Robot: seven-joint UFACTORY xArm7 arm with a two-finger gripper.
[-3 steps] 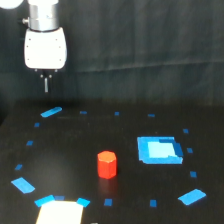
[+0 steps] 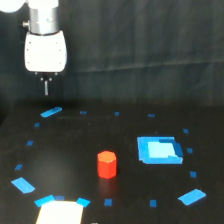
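Note:
A red hexagonal block (image 2: 106,164) stands on the dark table a little left of the middle, nothing touching it. To its right lies a blue square outline (image 2: 145,158) with a white patch (image 2: 161,150) inside. My gripper (image 2: 45,90) hangs from the white arm at the upper left, well away from the block and the square. Only a thin dark tip shows below the white housing; it is too small to tell how the fingers stand.
Small blue tape marks dot the table, with larger strips at the left (image 2: 23,185) and right (image 2: 191,197). A pale block-like shape (image 2: 60,213) sits at the bottom edge. Between the red block and the square the table is clear.
The arm's white housing and the gripper sit very slightly lower than before. The red block and the blue square have not moved.

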